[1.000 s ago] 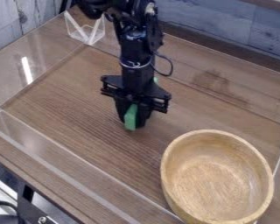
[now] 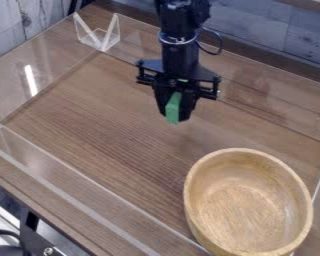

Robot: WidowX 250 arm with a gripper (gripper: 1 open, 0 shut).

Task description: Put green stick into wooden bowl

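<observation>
The green stick (image 2: 174, 107) hangs upright between the fingers of my black gripper (image 2: 175, 112), which is shut on it. Gripper and stick are at the upper middle of the camera view, over the wooden table; how high above it I cannot tell. The stick's upper part is hidden by the gripper. At the lower right stands the round wooden bowl (image 2: 194, 205), pale and empty, well apart from the gripper and nearer the camera.
A clear wire-like stand (image 2: 99, 35) is at the back left. Wooden boards (image 2: 276, 45) line the far side. The brown table (image 2: 89, 130) is bare on the left and between stick and bowl. Dark cables lie at the bottom left corner.
My gripper has moved up the picture and slightly right, carrying the green stick with it. The bowl has stayed in place.
</observation>
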